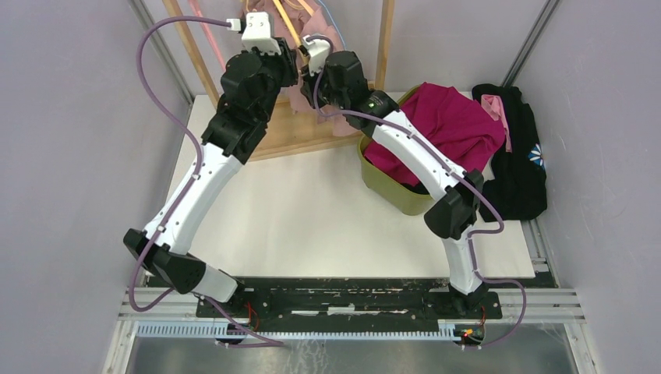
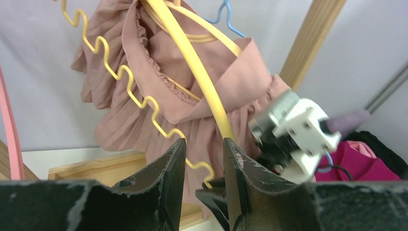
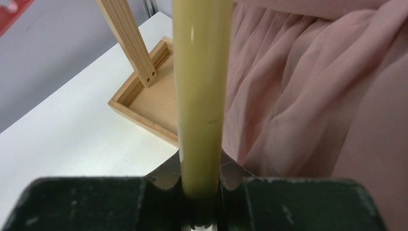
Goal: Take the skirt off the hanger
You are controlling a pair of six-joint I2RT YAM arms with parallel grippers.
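The pink skirt point(image 2: 159, 72) hangs draped over yellow hangers on the wooden rack, with ruffles down its side. My right gripper is shut on a yellow hanger bar point(image 3: 199, 91), the skirt's folds just beside it. My left gripper has its fingers apart in front of the hangers, close to the right gripper. A wavy yellow hanger point(image 2: 130, 86) and a straight yellow bar point(image 2: 202, 77) stand before it in the left wrist view. In the top view the two grippers partly hide the skirt.
A wooden rack post point(image 1: 383, 43) and its tray base point(image 1: 281, 144) stand at the back. A pink hanger point(image 2: 12, 134) is at the left. A green bin point(image 1: 390, 187) with magenta cloth and dark clothing lie at the right. The front table is clear.
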